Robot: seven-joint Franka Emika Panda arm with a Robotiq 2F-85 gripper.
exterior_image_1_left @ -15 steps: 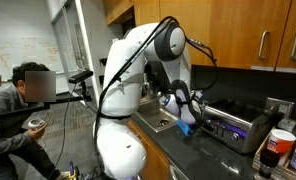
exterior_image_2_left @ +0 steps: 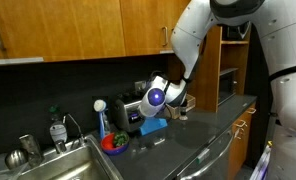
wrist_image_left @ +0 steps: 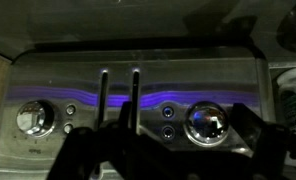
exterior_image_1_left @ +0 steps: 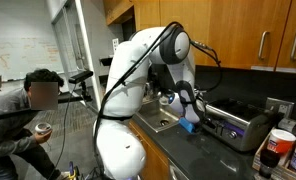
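A silver toaster (wrist_image_left: 73,90) fills most of the wrist view, its front showing a round knob at each side and two dark vertical slots near the middle. My gripper is open in front of this face, one dark finger on each side of the right-hand knob (wrist_image_left: 205,123). Nothing is held between the fingers. Whether either finger touches the toaster cannot be told. In exterior view 1 the toaster (exterior_image_1_left: 238,128) stands against the back wall, with the arm reaching down at its left end.
The sink (exterior_image_2_left: 63,166) lies beside the counter (exterior_image_2_left: 193,149). A red and blue bowl with something green in it stands between sink and toaster. Tubs and a dark bottle (exterior_image_1_left: 279,142) stand past the toaster's other end. Wooden cabinets (exterior_image_1_left: 238,35) hang above. The front counter is largely clear.
The person at the left has stayed in about the same place. My arm shows little visible movement, and the toaster stays in place.
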